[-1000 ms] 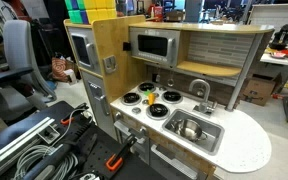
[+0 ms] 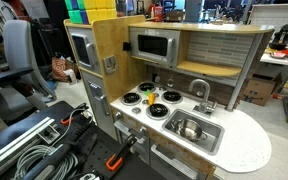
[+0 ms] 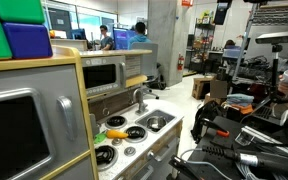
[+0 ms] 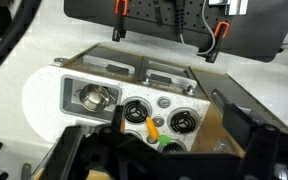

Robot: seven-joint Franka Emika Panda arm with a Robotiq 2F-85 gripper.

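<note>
My gripper shows at the bottom of the wrist view, its dark fingers spread wide to left and right. It looks open, with nothing held between them, high over a toy kitchen. An orange, elongated toy lies on the white stovetop among the black coil burners. Close by is a green item, partly hidden by the gripper in the wrist view. A small metal pot rests in the sink. The gripper cannot be clearly made out in either exterior view.
A microwave and wooden shelf overhang the back of the stove. The faucet rises behind the sink. White counter beside the sink is bare. Cables and orange clamps occupy the dark table in front.
</note>
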